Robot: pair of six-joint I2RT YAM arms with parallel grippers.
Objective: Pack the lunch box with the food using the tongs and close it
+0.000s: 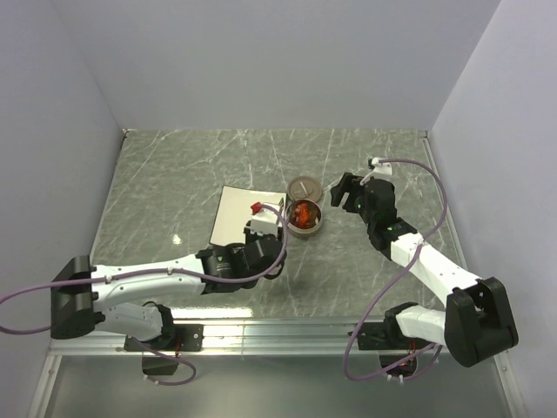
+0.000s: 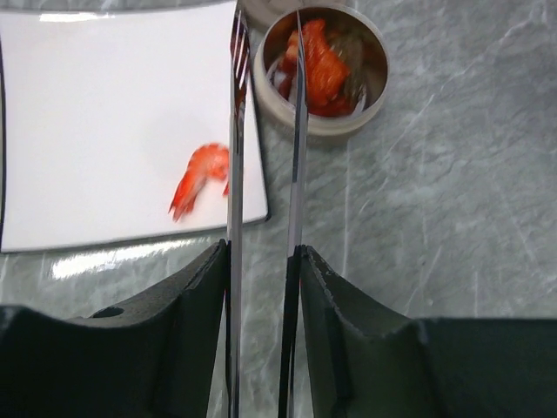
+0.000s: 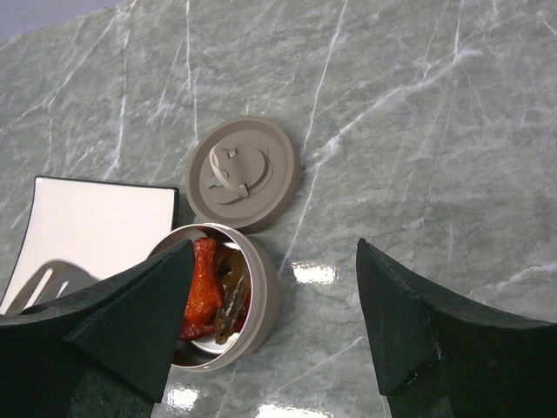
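Observation:
The round lunch box stands uncovered, with orange-red meat and dark food inside. Its round lid lies on the table just behind it. Beside the box is a white board with an orange shrimp on its near right corner. My left gripper is closed around metal tongs; the two tong arms stand apart with no food seen between them. Slotted tong tips also show over the board in the right wrist view. My right gripper is open and empty, to the right of the box.
Grey marbled table is bare in front of the box and behind the board. The left arm crosses the near left side. Walls stand at the back and both sides.

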